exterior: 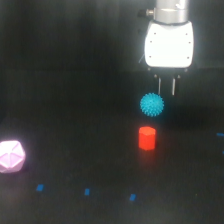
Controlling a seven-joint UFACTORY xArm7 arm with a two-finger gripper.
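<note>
My gripper (pixel 166 91) is at the upper right of the camera view, below a white hand body. Its two thin fingers stand apart with only dark background between them, so it is open. Slightly lower and to the left is a spiky blue ball (pixel 151 105), clear of the fingers in the picture. Beneath the ball in view sits a red block (pixel 147 138). A pale pink faceted ball (pixel 11 156) lies at the left edge.
Small blue marks (pixel 87 191) dot the dark surface (pixel 80 135) along the front, with another at the right edge. Wide bare room lies between the pink ball and the red block.
</note>
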